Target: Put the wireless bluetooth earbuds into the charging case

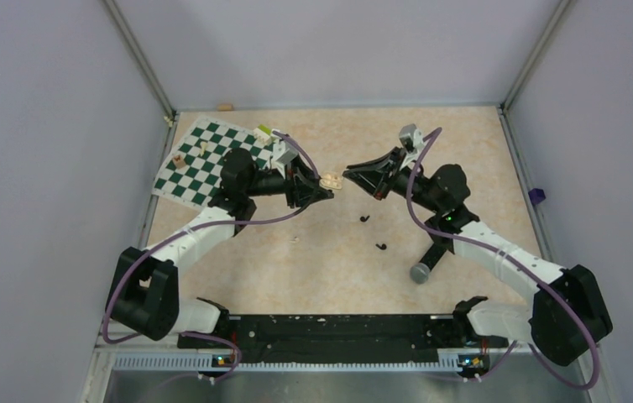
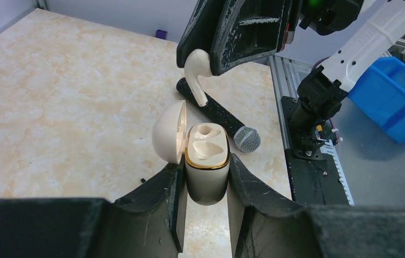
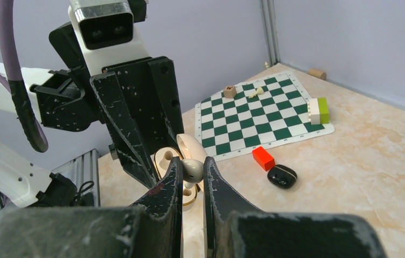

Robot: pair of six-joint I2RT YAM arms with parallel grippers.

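My left gripper is shut on the cream charging case point(image 2: 207, 171), which has a gold rim and its lid raised. In the left wrist view both earbud slots in the case look empty. A white earbud point(image 2: 197, 70) sits in my right gripper, shut on its head, with the stem pointing down above the case and apart from it. From the right wrist view, the same right gripper shows the earbud's rounded head between its fingertips, partly covering the case behind. Another small white piece point(image 1: 295, 239), perhaps an earbud, lies on the table.
Two small black pieces point(image 1: 381, 246) and a microphone point(image 1: 427, 263) lie on the right of the table. A green chessboard point(image 3: 254, 115), a red block point(image 3: 263, 158) and a black mouse-like object point(image 3: 282, 176) are at the left. Much of the table centre is clear.
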